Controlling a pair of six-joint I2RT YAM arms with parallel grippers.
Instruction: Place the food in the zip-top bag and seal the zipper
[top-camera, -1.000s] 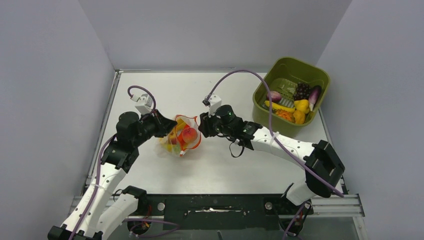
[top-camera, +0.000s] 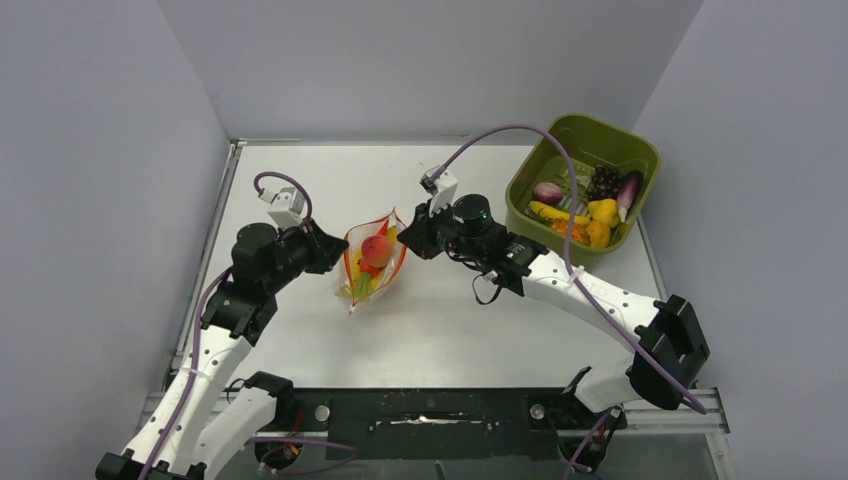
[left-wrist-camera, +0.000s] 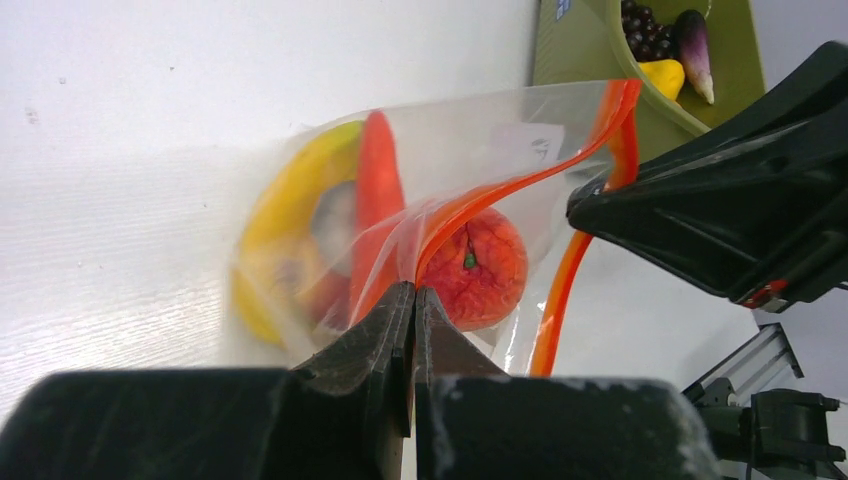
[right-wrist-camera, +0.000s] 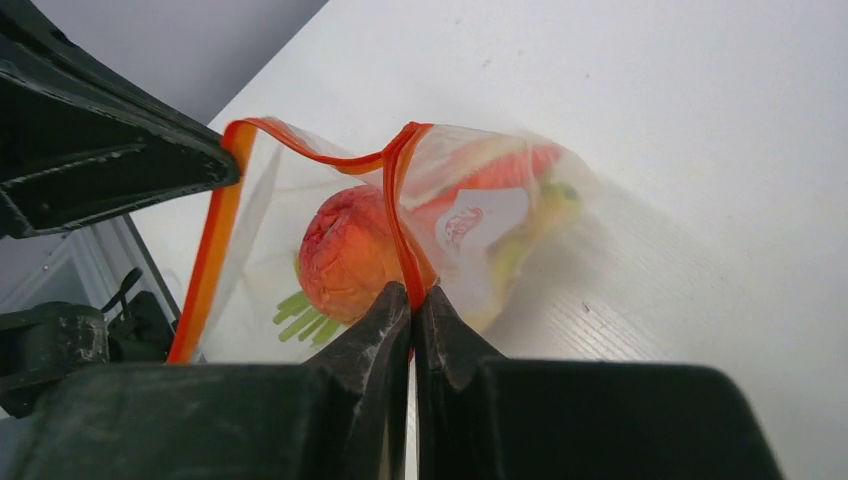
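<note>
The clear bag with an orange-edged mouth (left-wrist-camera: 558, 305) hangs between my two grippers, its mouth pulled open. Inside are a round reddish fruit (right-wrist-camera: 350, 255), a banana (left-wrist-camera: 285, 225) and a long red piece (left-wrist-camera: 377, 170); green stalks (right-wrist-camera: 308, 318) show too. My left gripper is shut, with the orange rim running down between its fingertips. On the opposite side of the mouth, my right gripper is shut on the rim. From above, the fruit lies between the left and right tips.
A green bin (top-camera: 521, 200) at the back right holds more food, including an eggplant (top-camera: 629, 193), dark grapes (top-camera: 604, 183) and a purple onion (top-camera: 547, 194). The white table (top-camera: 450, 335) is clear in front of the bag.
My right gripper has moved toward the back of the table, and the bag's mouth has turned and spread open with it. The left arm has stayed in place.
</note>
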